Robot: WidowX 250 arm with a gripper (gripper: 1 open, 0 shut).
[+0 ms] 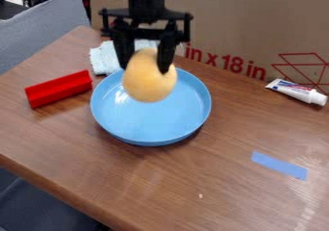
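Observation:
My black gripper [149, 47] hangs over the blue plate [150, 121] at the top centre of the view, shut on a rounded orange-yellow object [149, 79]. The object is held above the back-middle part of the plate; its underside and the fingertips are partly blurred.
A red box-like bar [58, 89] lies left of the plate, a white cloth [106, 56] behind it. A toothpaste tube [295, 90] lies at the back right before a cardboard box [244, 28]. Blue tape [279, 165] marks the right of the table, which is otherwise largely clear.

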